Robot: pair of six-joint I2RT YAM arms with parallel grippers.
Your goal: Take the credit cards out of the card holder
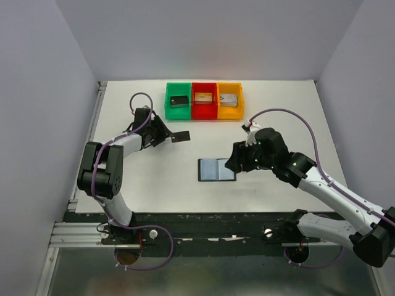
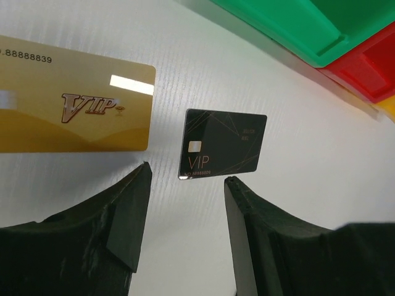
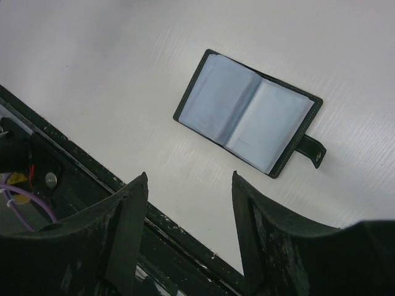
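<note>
The opened card holder (image 1: 216, 169), black with clear sleeves, lies flat on the table; no card shows in its two visible sleeves (image 3: 247, 111). A black VIP card (image 1: 181, 136) rests on the table left of it, seen whole in the left wrist view (image 2: 223, 144). At that view's left edge is a gold VIP card (image 2: 74, 98), looking larger, with shadow beneath; I cannot tell whether it lies flat. My left gripper is open above the table near both cards, its fingers empty. My right gripper stands open beside the holder, holding nothing.
Green (image 1: 178, 115), red (image 1: 204, 115) and orange (image 1: 231, 115) bins stand side by side at the back, each with something inside. The holder's strap (image 3: 312, 150) sticks out from one edge. Bare table lies between bins and holder.
</note>
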